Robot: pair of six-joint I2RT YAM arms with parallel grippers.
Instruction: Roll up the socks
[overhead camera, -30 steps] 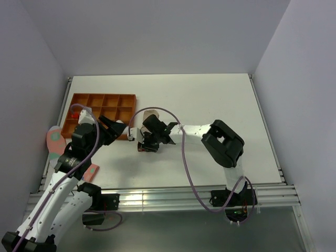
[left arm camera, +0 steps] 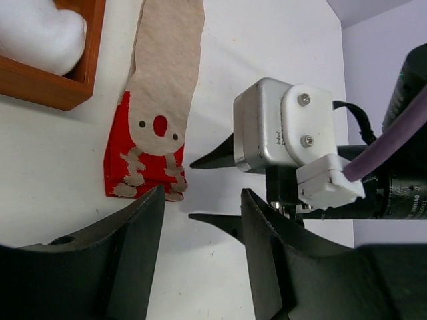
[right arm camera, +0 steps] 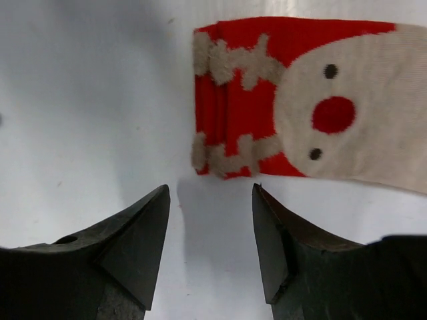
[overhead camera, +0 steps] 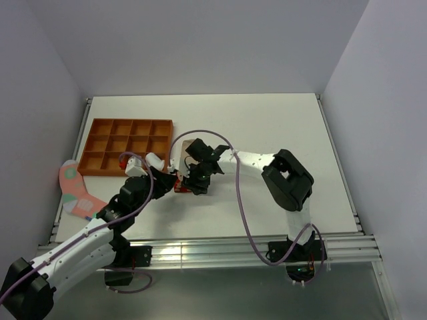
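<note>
A beige sock with a red reindeer-face toe lies on the white table, its red end folded over in a layered band. My right gripper hovers just right of that end in the left wrist view; in its own view the fingers stand apart below the sock, nothing between them. My left gripper is nearer the camera, left of the sock in the top view, its fingers open and empty. A pink sock lies across the table's left edge.
A wooden compartment tray stands at back left, holding a white item. The table's right half is clear. Pale walls enclose the workspace.
My left gripper has moved right and down toward the sock's red end. My right gripper shifted a little to the right beside that end.
</note>
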